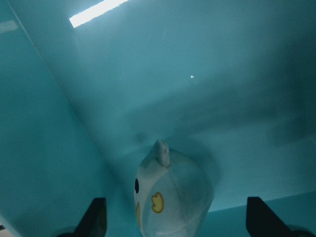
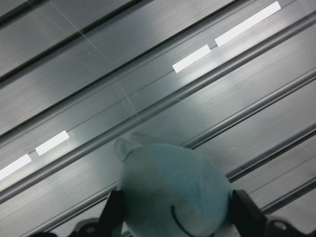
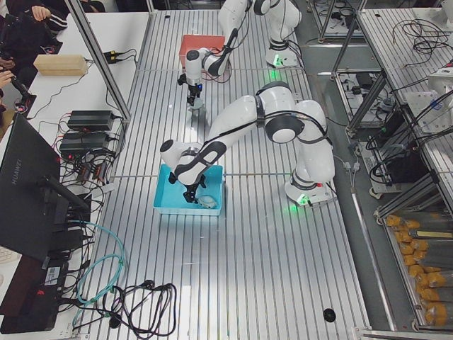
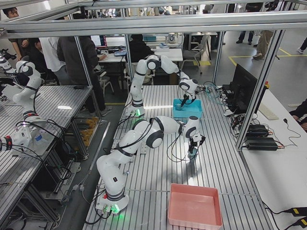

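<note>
A pale plush toy [image 1: 173,192] with a small yellow patch lies in the blue bin [image 3: 170,202]. My left gripper is down inside that bin, open, its fingers on either side of the toy. A second pale blue-green plush toy [image 2: 173,182] fills the space between the fingers of my right gripper, low over the slatted metal table; whether they grip it firmly is hard to tell.
A pink bin [image 4: 194,206] stands on the table near the other arm. Cables [image 3: 141,304] lie at one end of the table, and a monitor [image 3: 25,212] stands beside it. The table between the bins is mostly clear.
</note>
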